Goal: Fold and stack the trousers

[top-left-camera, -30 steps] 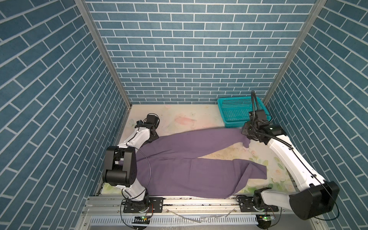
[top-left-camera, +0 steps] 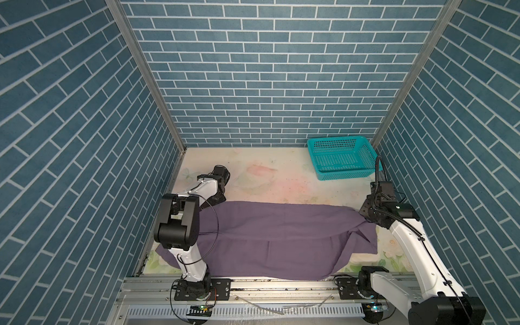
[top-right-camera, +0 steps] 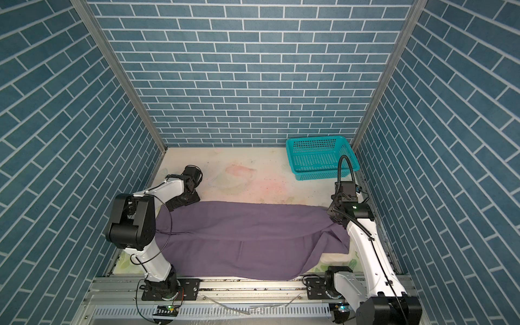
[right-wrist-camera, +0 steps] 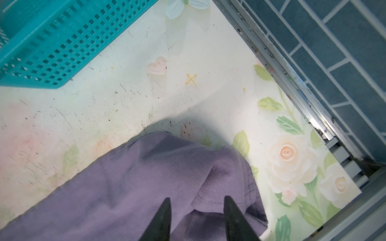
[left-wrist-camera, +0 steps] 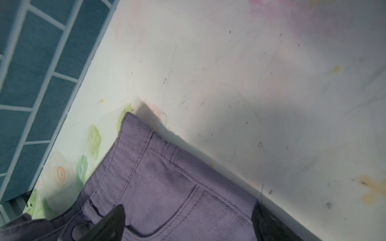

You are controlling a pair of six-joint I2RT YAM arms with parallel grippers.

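Observation:
Purple trousers (top-left-camera: 281,257) lie lengthwise across the front of the table, the far leg laid along and partly over the near one. Their right ends are uneven, with a loose fold (right-wrist-camera: 225,184). In the left wrist view, my left gripper stands open above the waistband end, where a pocket seam and a button (left-wrist-camera: 80,231) show; its fingers are wide apart. At the right end, my right gripper is parted over the cloth, the fabric lying beneath its fingers (right-wrist-camera: 162,219). Whether the fingertips touch the cloth, I cannot tell.
A teal basket (top-left-camera: 341,174) stands at the back right, empty. Bare table (top-left-camera: 260,173) stretches between the trousers and the back wall. Side walls stand close beside both arms.
My right gripper has brought the far leg's end toward the front and down onto the table, closing the gap between the legs, and its fingers now stand apart. The left arm has shifted slightly.

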